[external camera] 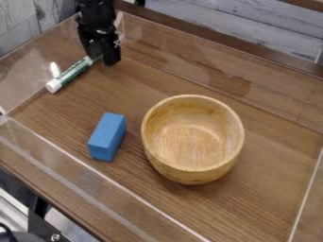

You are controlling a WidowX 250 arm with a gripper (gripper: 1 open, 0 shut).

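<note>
My gripper [101, 47] is at the top left, over the upper end of a pale green-and-white elongated object [68, 76] lying slanted on the wooden table [240, 57]. The gripper is dark and small in view; whether its fingers touch the object is hard to tell.
A large tan bowl [192, 140] stands at the centre right. A blue block [108, 137] lies to its left. The upper middle and right of the table are bare.
</note>
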